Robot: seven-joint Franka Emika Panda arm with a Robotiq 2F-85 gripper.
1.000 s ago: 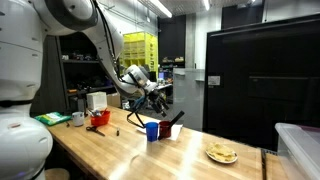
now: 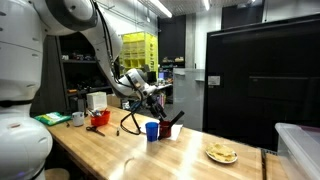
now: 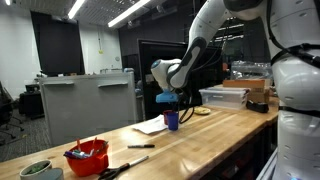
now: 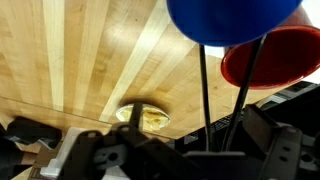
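Observation:
My gripper stands open in the wrist view, its two dark fingers far apart along the bottom edge. Ahead of it is a blue cup (image 4: 225, 18), cut off by the top edge, with a red cup (image 4: 240, 66) beside it. Two thin dark rods cross between the cups and the space between the fingers; whether they touch the gripper, I cannot tell. Exterior view 1 shows the blue cup (image 2: 152, 132) upright on the table, with the arm above and behind it. The red cup (image 2: 166, 130) is next to it, and a dark flat object (image 2: 177, 118) leans there.
A plate of yellowish food (image 2: 221, 153) lies on the right of the wooden table (image 2: 175, 160). A red bowl (image 3: 86, 158) with things in it and dark-handled tools (image 3: 122, 169) occupy the other end. White paper (image 3: 150, 127) lies by the cups. Bare wood is in front.
Over the last second the arm has come down a little and shifted slightly left in exterior view 1. The cups and plate have not visibly moved.

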